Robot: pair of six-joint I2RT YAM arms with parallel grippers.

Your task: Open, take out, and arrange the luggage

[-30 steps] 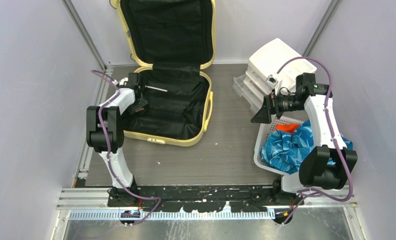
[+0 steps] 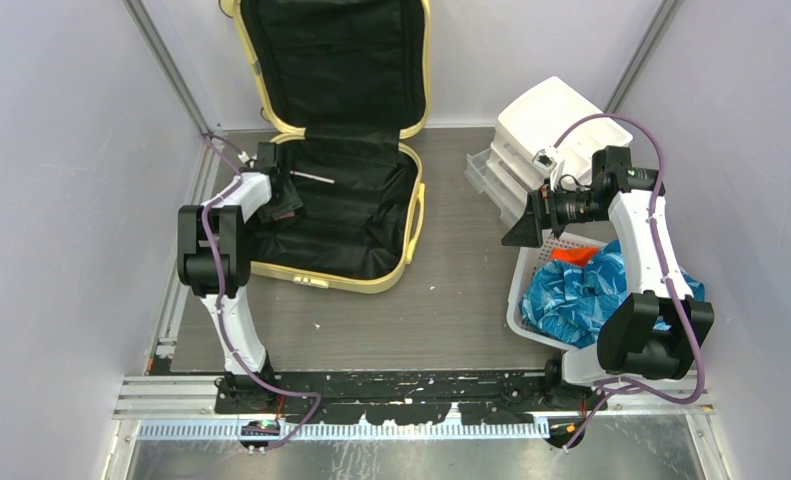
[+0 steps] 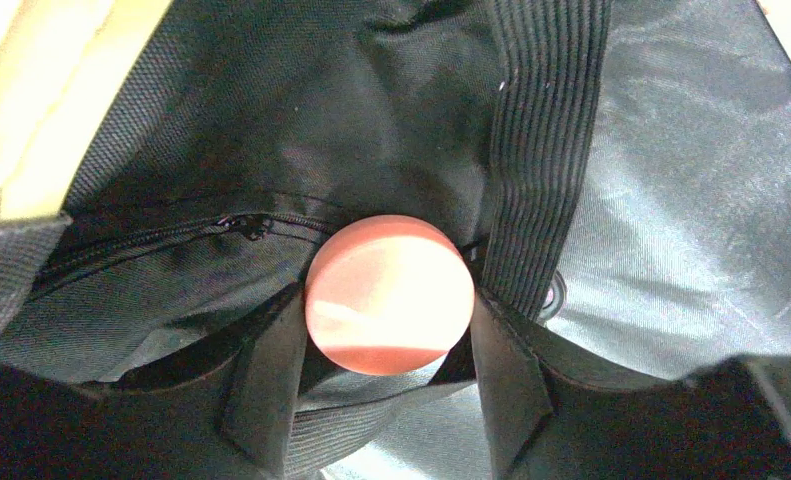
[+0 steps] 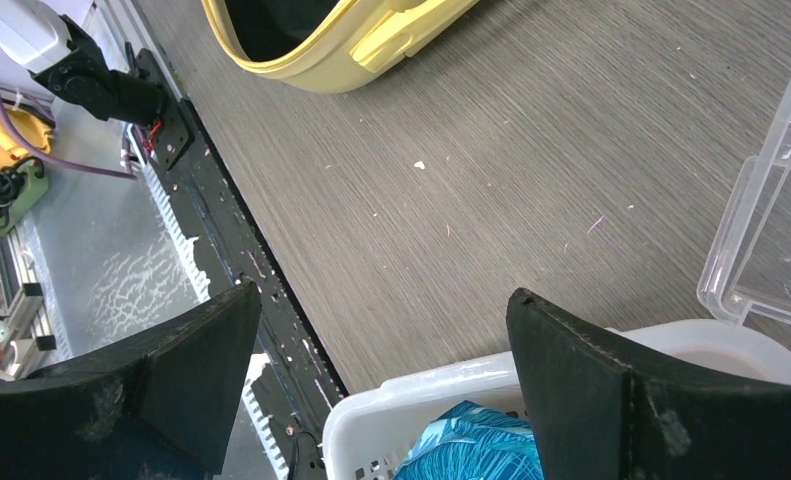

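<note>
The yellow suitcase (image 2: 408, 240) lies open on the left, black lining showing. My left gripper is over its left interior, fingertips at either side of a pink round object (image 3: 389, 285) beside a zip and elastic strap; whether they grip it I cannot tell. A thin white stick (image 2: 312, 176) lies in the suitcase. My right gripper stands open over the basket at the right, nothing between its fingers.
A white basket (image 2: 516, 300) holds blue (image 2: 571, 300) and orange cloth (image 2: 571, 256). Behind it stand white drawers (image 2: 546, 110) with a clear tray (image 2: 481, 175). The floor between suitcase and basket is clear.
My left arm has shifted slightly over the suitcase's left part, its forearm now a little further right. The right arm, suitcase and basket have not moved.
</note>
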